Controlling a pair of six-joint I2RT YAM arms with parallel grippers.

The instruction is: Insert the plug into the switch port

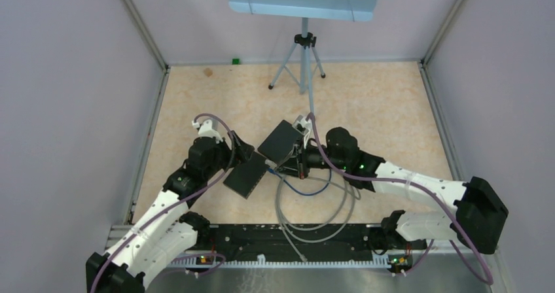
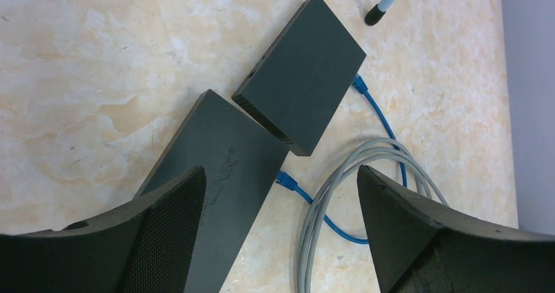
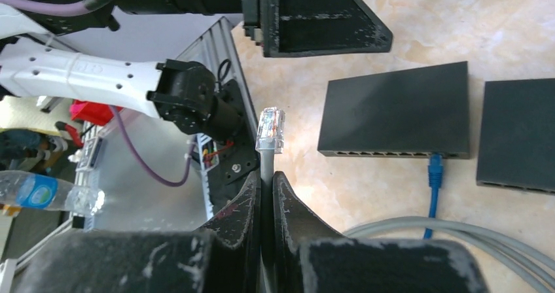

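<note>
In the right wrist view, a clear plug (image 3: 270, 129) on a grey cable (image 3: 267, 195) sticks out past the fingertips of my right gripper, which is shut on the cable just behind the plug. Two black switches lie corner to corner on the table; in the left wrist view the nearer switch (image 2: 219, 155) and the farther switch (image 2: 304, 70) both show. Ports line the front edge of one switch (image 3: 396, 110), where a blue plug (image 3: 436, 169) sits at the right end. Apart from the switches, my left gripper is part open with nothing between its fingers.
Coiled grey cable (image 1: 317, 227) lies at the front, with a blue cable (image 1: 307, 191) beside it. Behind the switches stands a light-blue tripod (image 1: 304, 70). The table's right side is bare.
</note>
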